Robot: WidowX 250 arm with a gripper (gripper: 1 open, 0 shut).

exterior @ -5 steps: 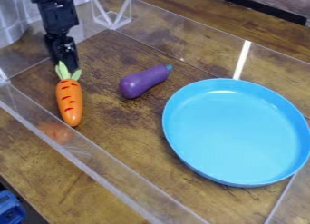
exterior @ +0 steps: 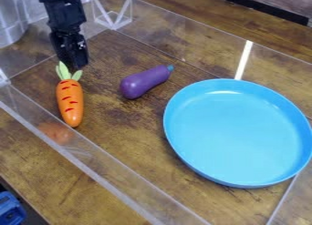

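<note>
The black gripper (exterior: 71,53) hangs at the upper left, just above and behind the green leaves of an orange toy carrot (exterior: 71,103), which lies on the wooden surface. Whether its fingers are open or shut is hard to tell. A purple toy eggplant (exterior: 145,82) lies to the right of the gripper and carrot. A large blue plate (exterior: 236,134) occupies the right side.
Clear plastic walls surround the work area on the left, back and front. A blue object (exterior: 7,210) sits outside at the lower left. Bare wood lies between the carrot and the plate and at the back.
The gripper has shifted slightly to the right over the last second, staying near the carrot's leaves. The carrot, eggplant and plate have not moved.
</note>
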